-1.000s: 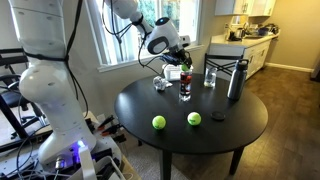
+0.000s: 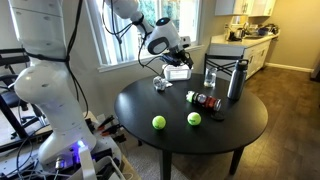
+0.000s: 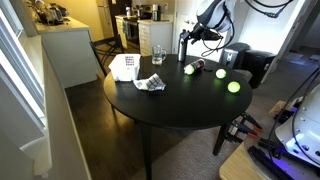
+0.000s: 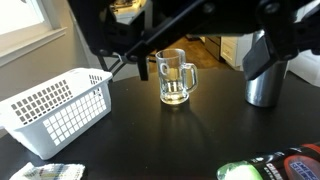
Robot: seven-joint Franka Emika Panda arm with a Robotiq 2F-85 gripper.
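A dark bottle with a red and white label lies on its side on the round black table. In the wrist view its green end and label show at the lower right. My gripper hangs above the table, behind and left of the bottle, clear of it. Its dark fingers stand apart at the top of the wrist view, open, with nothing held between them. Beyond them are a clear glass mug and a white plastic basket, both upright.
Two green balls lie near the table's front edge. A tall dark flask stands at the right. A small black disc is near the bottle. A crumpled cloth lies near the basket.
The bottle stood upright below my gripper about a second ago. Now it lies on its side, farther right and nearer the front. The balls and flask have not moved.
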